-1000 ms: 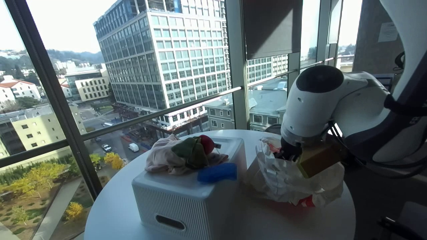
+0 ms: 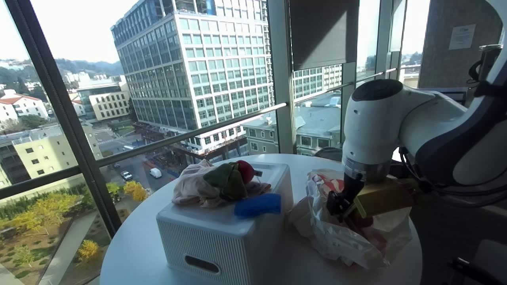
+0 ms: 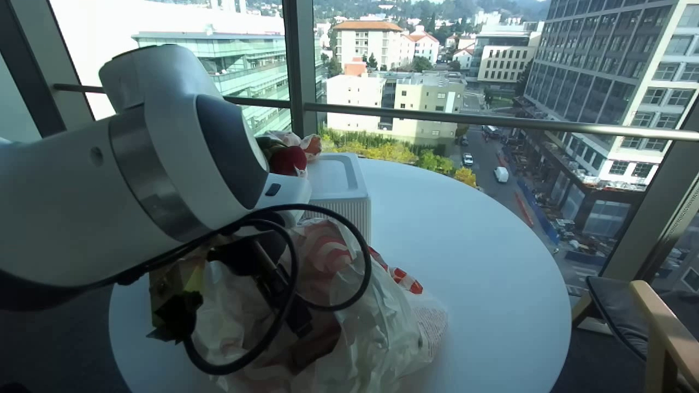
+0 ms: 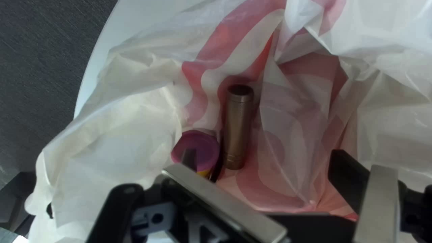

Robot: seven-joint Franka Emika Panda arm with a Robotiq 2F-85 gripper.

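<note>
In the wrist view, a white plastic bag (image 4: 133, 125) with red wavy stripes gapes below my gripper. Its fingers stand wide apart, with nothing held between them. Deep in the bag lies a brown-gold cylinder (image 4: 237, 129) with a dark round end. Touching or close beside it is a container with a purple lid (image 4: 199, 147), partly covered by a finger. Exterior view 1 has the gripper at the mouth of the bag (image 2: 328, 237), which stands on the right of the round table; the fingertips are hard to make out there.
Left of the bag stands an upturned white ribbed box (image 2: 204, 237). On it rest a pale cloth (image 2: 190, 185), a green cloth (image 2: 225, 183), a red round thing (image 2: 245, 171) and a blue piece (image 2: 259, 205). Bare table (image 3: 485, 255) shows beyond the bag in exterior view 2.
My wrist has straightened to point more downward and shifted slightly right. The bag has sagged and spread toward the front, its opening now showing more of the red inside. The box and its load are unchanged.
</note>
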